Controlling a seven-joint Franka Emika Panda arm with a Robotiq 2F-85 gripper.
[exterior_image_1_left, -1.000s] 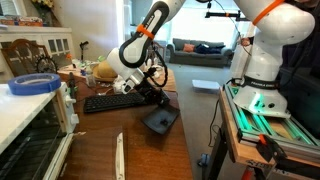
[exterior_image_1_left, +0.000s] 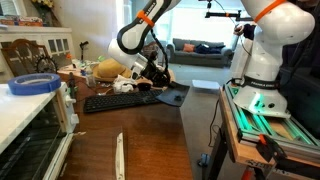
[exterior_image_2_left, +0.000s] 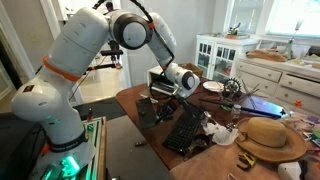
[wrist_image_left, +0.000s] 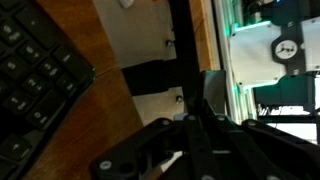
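Observation:
A dark, flat, pan-like object (exterior_image_1_left: 174, 96) hangs tilted over the right edge of the wooden table in exterior view 1. My gripper (exterior_image_1_left: 163, 83) is shut on its upper edge. In the wrist view the gripper points down past the table edge, with a narrow dark piece between its fingers; most of the object is hard to make out there. Behind and left of it, a black keyboard (exterior_image_1_left: 118, 101) lies on the table. The keyboard (exterior_image_2_left: 184, 130) shows near the gripper in exterior view 2 as well.
A straw hat (exterior_image_2_left: 265, 131) and several small items clutter the table's far side. Near the left stand a blue ring (exterior_image_1_left: 35, 84) and a glass-sided box (exterior_image_1_left: 33, 135); a pale strip (exterior_image_1_left: 120, 158) lies in front. The tabletop's front middle is clear.
In exterior view 1, the dark flat object has risen and moved right, away from the tabletop, and its tilt has changed. My gripper has moved with it, still shut.

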